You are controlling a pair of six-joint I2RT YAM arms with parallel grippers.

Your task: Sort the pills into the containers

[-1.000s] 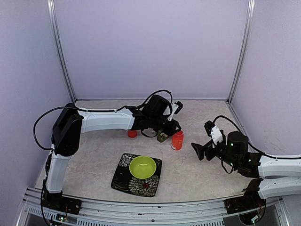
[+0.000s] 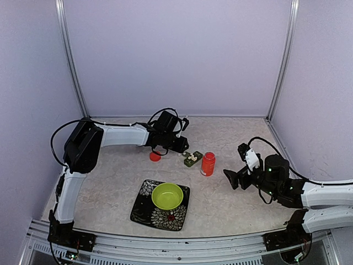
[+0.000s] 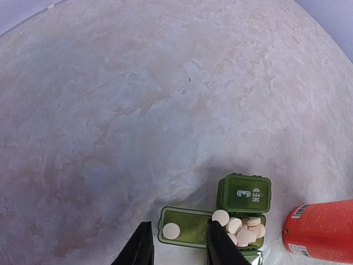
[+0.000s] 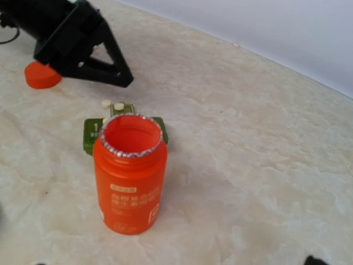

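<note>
The green pill box [image 2: 193, 159] lies on the table with one lid open. In the left wrist view, one pale pill [image 3: 171, 231] sits at the left end of the box's opened-out green lid [image 3: 190, 217], and a cluster of pills [image 3: 242, 233] fills the compartment to its right. My left gripper is open near the opened-out lid, fingers [image 3: 144, 243] apart and nothing held. Upright and uncapped, the orange-red bottle [image 4: 129, 187] stands right of the box. Away to its right, my right gripper [image 2: 235, 179] hangs open and empty.
A red cap [image 2: 155, 157] lies left of the box, under the left arm. Towards the front, a green bowl [image 2: 167, 196] rests on a black patterned tray [image 2: 143, 212]. The table's back and right-front areas are clear.
My left gripper drew left from above the box, near the bottle. The right arm, bottle and bowl have hardly moved.
</note>
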